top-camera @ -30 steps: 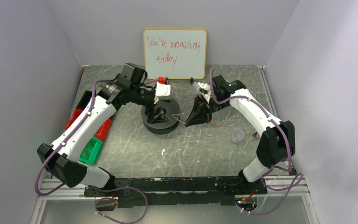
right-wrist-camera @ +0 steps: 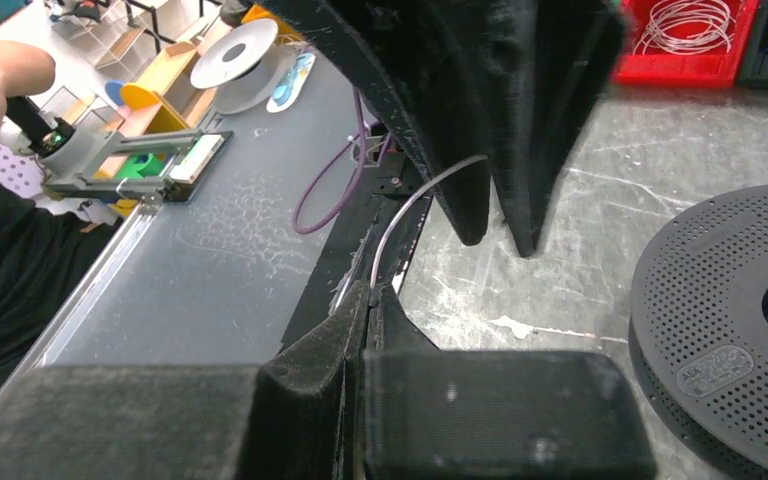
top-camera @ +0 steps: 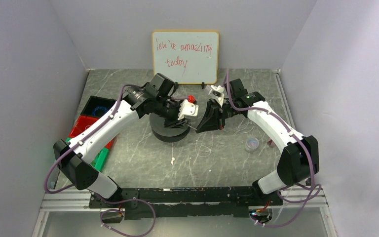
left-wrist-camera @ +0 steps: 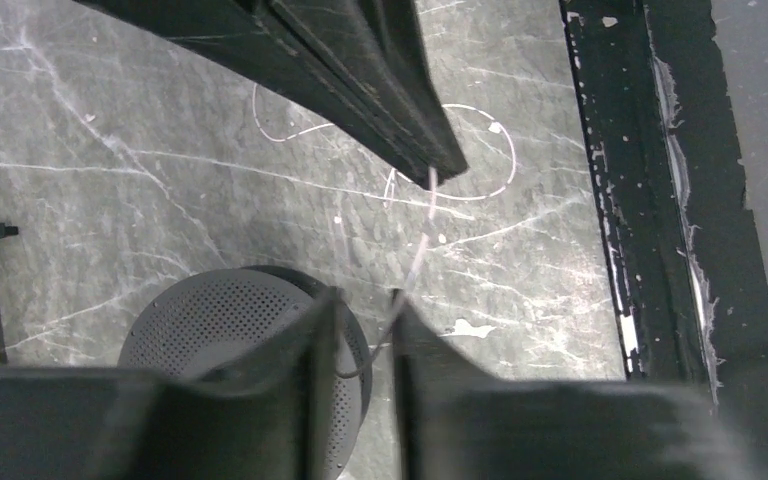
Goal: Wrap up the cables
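Note:
A thin white cable rises from the fingertips of my right gripper, which is shut on it, and arches up to my left gripper's dark fingers in the right wrist view. In the left wrist view my left gripper is blurred, its fingers a little apart with the cable running across them; whether it grips is unclear. Both grippers meet near the middle of the top view, beside the dark perforated spool. More cable lies in loose loops on the marble table beneath them.
Red, green and black trays stand at the left, a clear cup at the right. A whiteboard stands at the back. The front middle of the table is mostly clear. A person's hand shows beyond the table in the right wrist view.
My left arm has moved right and toward the front, from over the spool to close by my right gripper's tips. My right arm has shifted slightly.

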